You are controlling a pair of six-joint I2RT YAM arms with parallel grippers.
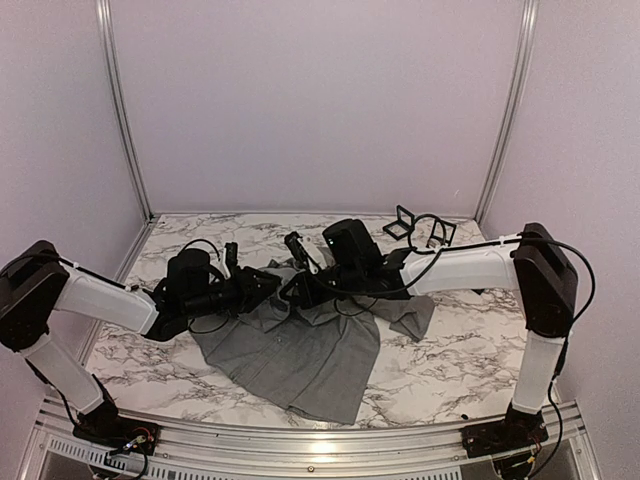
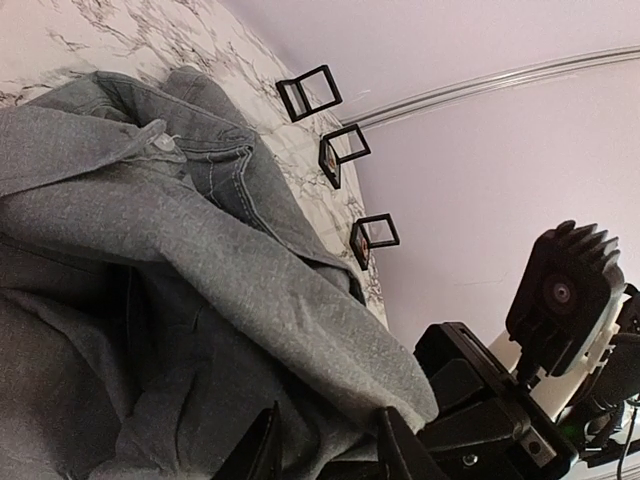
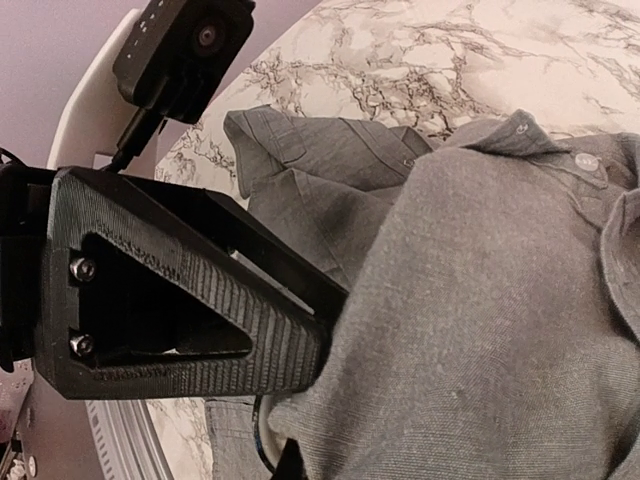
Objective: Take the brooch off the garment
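Observation:
A grey garment (image 1: 290, 370) lies rumpled on the marble table, its upper part bunched up between the two arms. My left gripper is open at the bottom of the left wrist view, its fingertips apart in front of a raised fold. Facing it from the right, my right gripper (image 1: 290, 295) is shut against that fold; whether cloth is pinched in it cannot be told. In the right wrist view only a dark tip of its finger (image 3: 289, 461) shows. Beside that tip is a thin dark curved edge, too little to name. No brooch shows clearly.
Small black open frames (image 1: 400, 222) stand at the back right of the table. The collar button (image 3: 587, 161) shows on the cloth. Bare marble (image 1: 470, 350) is free on the right. Both grippers are very close together.

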